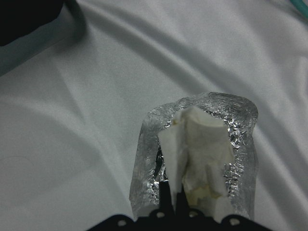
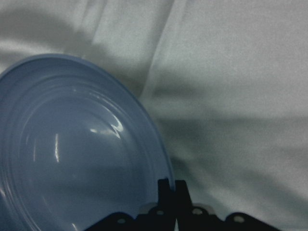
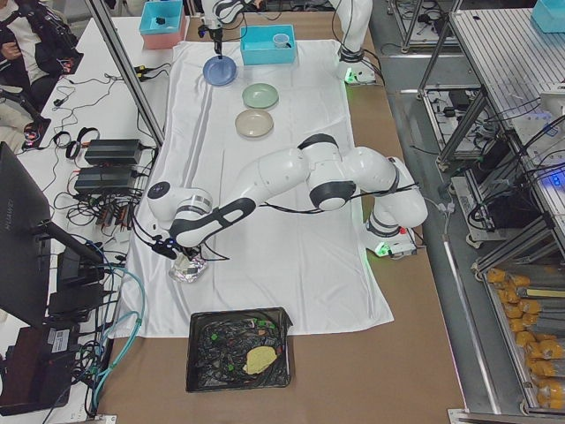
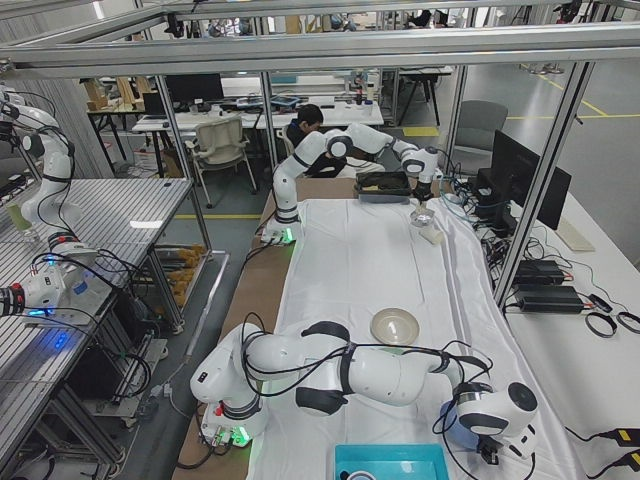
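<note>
In the left wrist view my left gripper is shut on a crumpled white tissue (image 1: 197, 159), held over a crinkled silver foil piece (image 1: 243, 115) on the white cloth; the same foil (image 3: 189, 270) shows near the cloth's left edge in the left camera view. My right gripper is at the rim of the blue plate (image 2: 82, 139) at the far end, its fingers close together on that rim.
A green plate (image 3: 260, 95), a beige plate (image 3: 254, 123) and a turquoise bin (image 3: 268, 44) share the cloth. A black bin (image 3: 199, 353) with scraps stands beyond the cloth's near edge. The cloth's middle is clear.
</note>
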